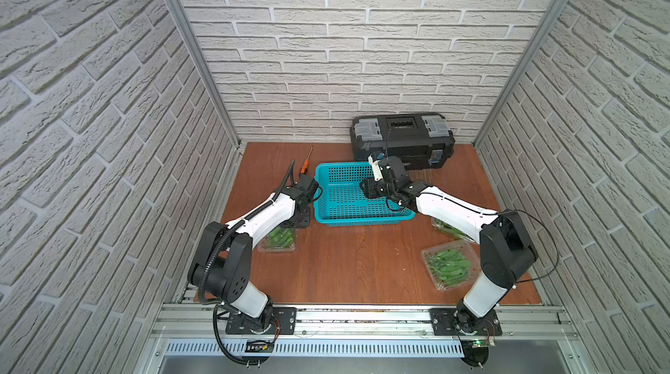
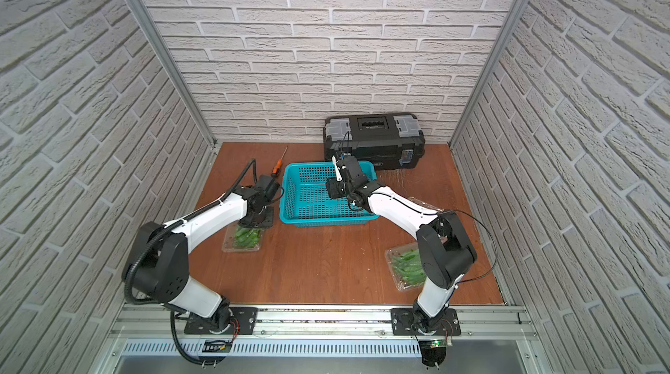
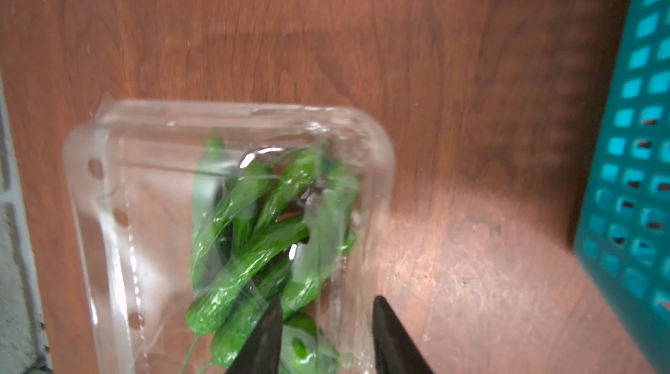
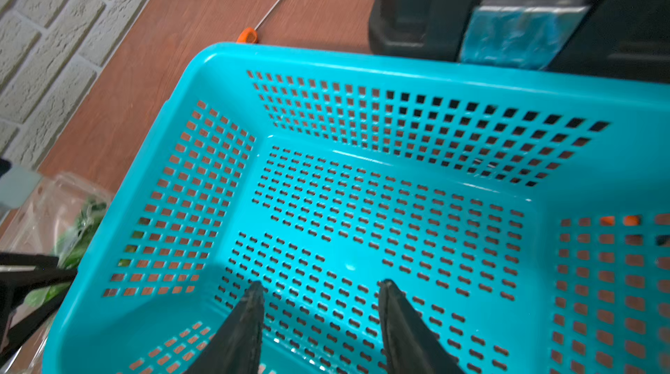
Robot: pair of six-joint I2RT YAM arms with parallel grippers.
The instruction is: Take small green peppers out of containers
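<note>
Small green peppers lie inside a clear plastic container at the left of the table. In the left wrist view, my left gripper hangs at the container's right side, its fingers apart with only part of the container and peppers seen between and beyond them. Whether they touch the container's wall cannot be told. Over the empty turquoise basket, my right gripper stands part open with nothing between its fingers. More peppers fill a clear container at the front right.
Another container of peppers lies behind that one, partly under the right arm. A black toolbox stands behind the basket. An orange screwdriver lies at the back left. The front middle of the table is free.
</note>
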